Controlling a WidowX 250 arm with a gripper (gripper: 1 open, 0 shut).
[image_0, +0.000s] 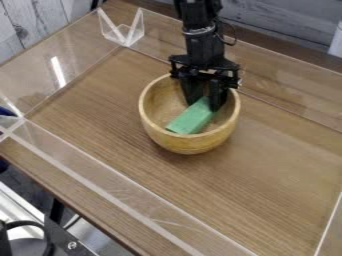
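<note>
A wooden bowl (171, 134) stands on the wooden table in the middle of the view, with a green block (193, 116) lying tilted inside it. My black gripper (206, 88) reaches down from the top centre to the back right of the bowl, at the upper end of the green block. Its fingers are dark and overlap, so I cannot tell whether they are open or shut on the block.
A clear, angular container or frame (120, 26) stands at the upper left. Black cables (30, 236) lie at the lower left corner. The table is bare to the left, right and front of the bowl.
</note>
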